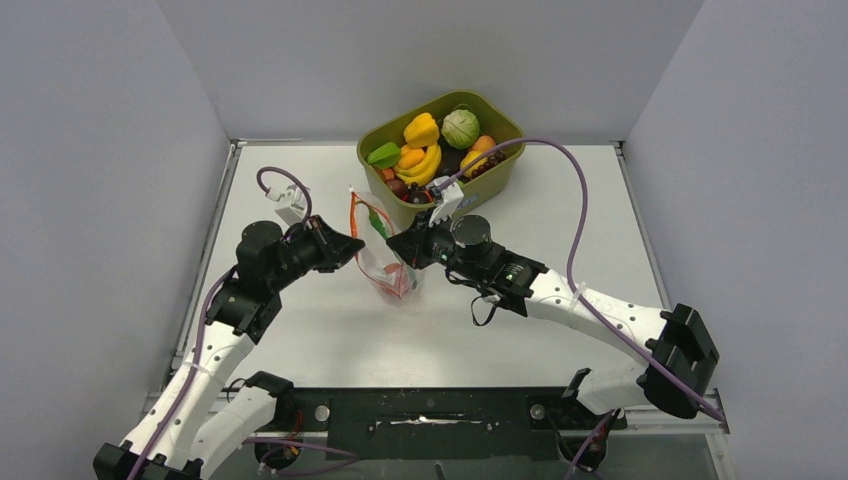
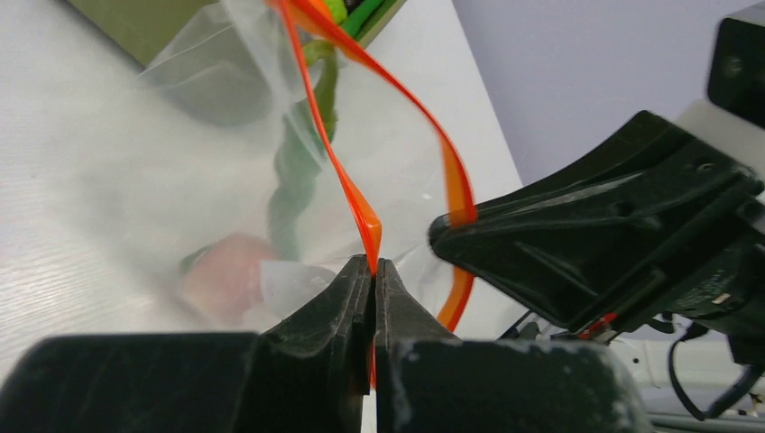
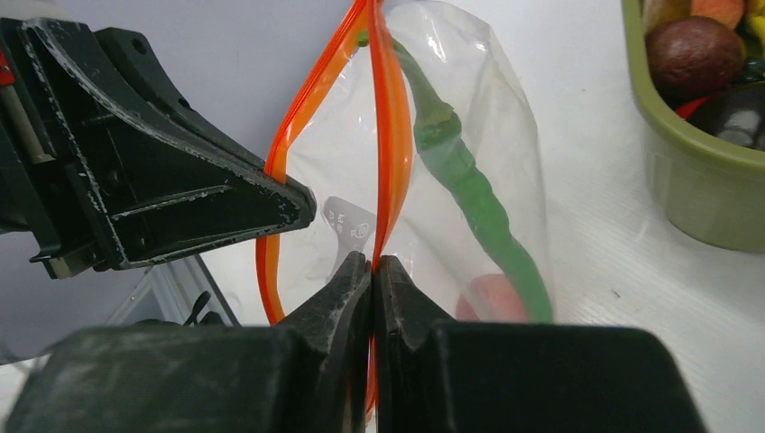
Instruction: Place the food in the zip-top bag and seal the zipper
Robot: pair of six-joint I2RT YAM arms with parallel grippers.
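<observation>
The clear zip top bag (image 1: 372,268) with orange edging hangs open between my grippers. In the left wrist view, my left gripper is shut on one orange rim (image 2: 361,212). From the right wrist view, my right gripper is shut on the opposite rim (image 3: 390,135). Inside the bag, a long green pepper (image 3: 478,203) leans up with its stem near the mouth. A reddish round food (image 2: 230,275) sits low in the bag, partly blurred through the plastic.
Behind the bag stands a green bin (image 1: 512,172) full of toy fruit and vegetables, close to my right gripper. The white table (image 1: 560,230) is otherwise clear on both sides.
</observation>
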